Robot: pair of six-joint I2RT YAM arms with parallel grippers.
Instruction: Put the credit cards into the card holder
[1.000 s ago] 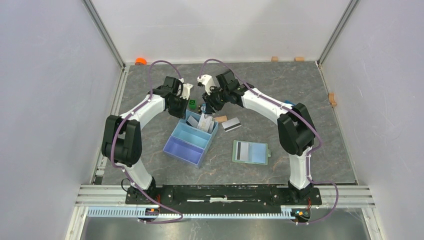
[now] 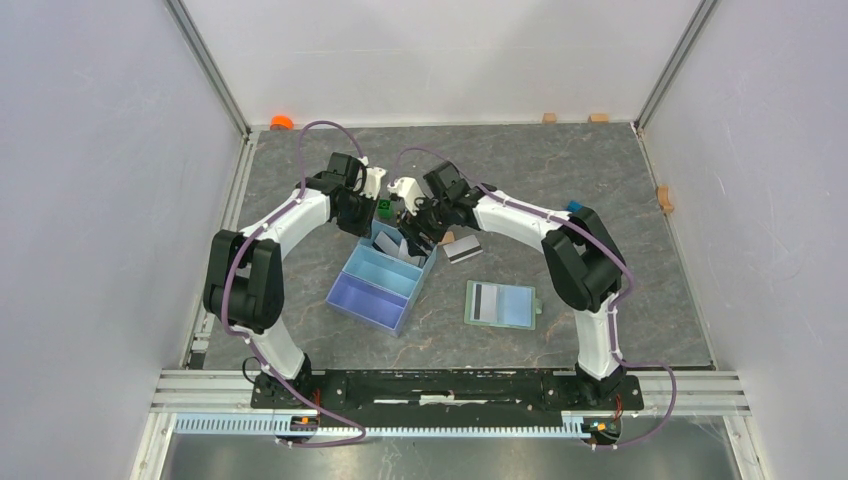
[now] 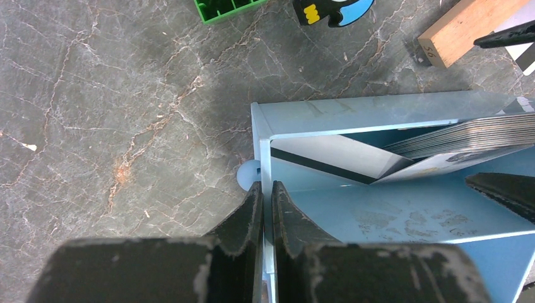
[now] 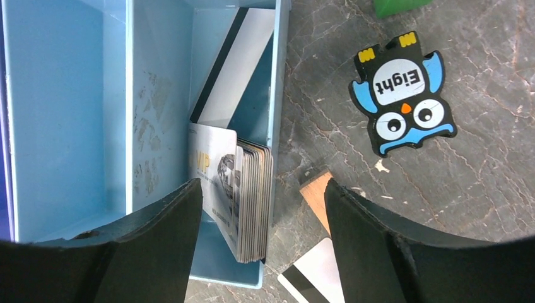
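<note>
The blue card holder has several compartments. In its far compartment a stack of cards leans on one wall, and a single white card with a black stripe lies slanted beside it. My left gripper is shut on the holder's end wall. Above the compartment my right gripper stands open, its fingers on either side of the card stack and touching nothing that I can make out. Another striped card lies on the table right of the holder.
Right of the holder lies a flat tray with a striped card on it. A wooden block, a penguin figure and a green box sit just behind the holder. The table's right side is mostly clear.
My right gripper has come down and toward the front, from behind the holder to over the card compartment. The left arm and the holder have stayed in place.
</note>
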